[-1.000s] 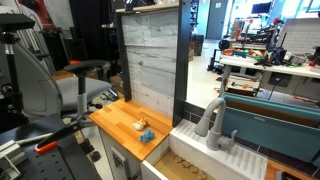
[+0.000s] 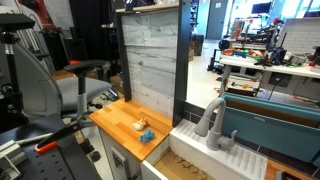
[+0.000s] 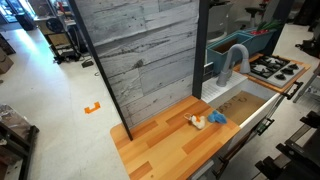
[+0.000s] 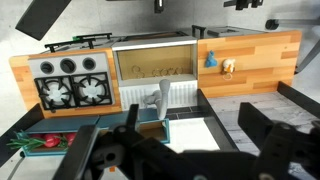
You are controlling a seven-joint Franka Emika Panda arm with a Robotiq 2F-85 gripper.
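Observation:
A small blue toy [image 2: 148, 135] lies on the wooden counter [image 2: 118, 121], with an orange-and-white toy [image 2: 139, 124] close beside it. In the wrist view, the blue toy [image 4: 211, 60] and the orange-and-white one [image 4: 229, 67] appear at upper right. Between them and the stove [image 4: 75, 82] is the sink [image 4: 128, 66], with a grey faucet [image 4: 163, 97] at its edge. My gripper hangs high over the toy kitchen, its dark fingers [image 4: 127, 127] spread apart. Nothing shows between them. The gripper's fingers cannot be made out in the exterior views.
A grey plank wall [image 3: 155, 62] stands behind the counter. Behind the sink and stove sits a blue bin [image 2: 275, 130]; red and green items [image 4: 45, 141] lie in it. Much of the wooden counter is bare.

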